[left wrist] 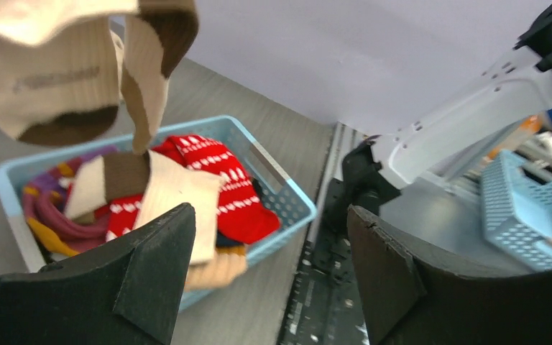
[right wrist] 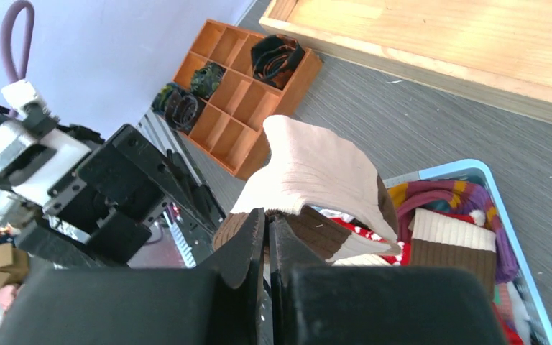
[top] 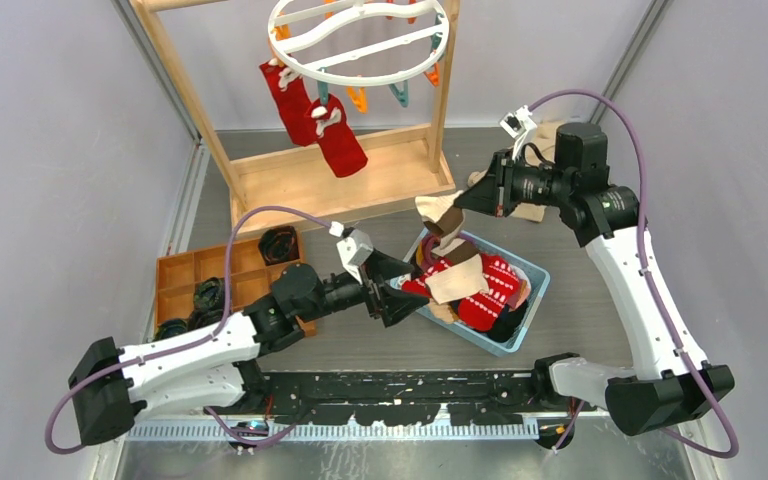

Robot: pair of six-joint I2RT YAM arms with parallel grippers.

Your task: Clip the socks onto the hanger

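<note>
A cream sock with brown bands [top: 434, 212] hangs above the blue basket, my right gripper [top: 500, 210] shut on it. In the right wrist view this sock [right wrist: 316, 172] droops from the closed fingertips. My left gripper [top: 396, 288] stands beside the basket's left side with its fingers [left wrist: 154, 269] apart and nothing between them. The white round hanger [top: 440, 35] carries orange and teal clips [top: 400, 95]. Two red socks [top: 338, 145] hang from its left part. Several more socks, including a red and white one [left wrist: 233, 194], fill the basket [top: 528, 318].
The hanger's wooden stand [top: 392, 190] is at the back. On the left is a brown divided box [top: 182, 275] with dark rolled items. A beige cloth [top: 532, 212] lies behind the right arm. Bare floor [top: 600, 320] shows right of the basket.
</note>
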